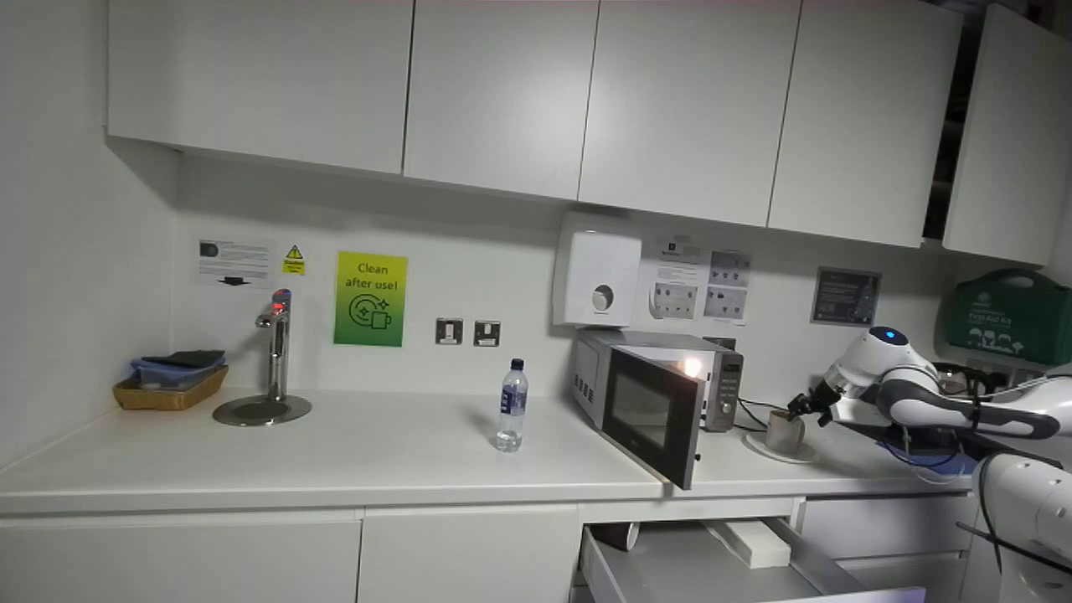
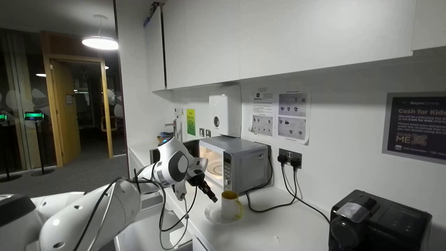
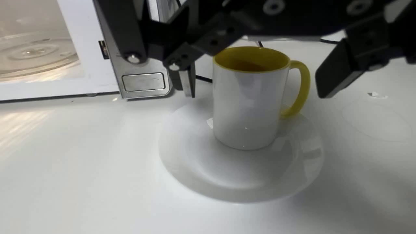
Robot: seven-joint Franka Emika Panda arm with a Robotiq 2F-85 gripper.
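A white mug [image 3: 249,105] with a yellow inside and yellow handle stands upright on a white plate [image 3: 234,191] on the counter. In the wrist view my gripper is open, one finger to each side of the mug, and nothing is held. The mug's handle points right there, toward the right finger [image 3: 337,72]. Exterior view 2 has the gripper [image 2: 214,198] angled down beside the mug [image 2: 229,209], near its rim. From exterior view 1, the dark fingers partly cover the top of the mug [image 1: 784,434].
The microwave [image 2: 248,167] stands close by, lit inside, its door [image 1: 648,412] swung out over the counter. Below, a drawer [image 1: 693,563] is pulled out. A water bottle [image 1: 512,407] stands further left, and a black machine [image 2: 380,226] sits on the counter's other side.
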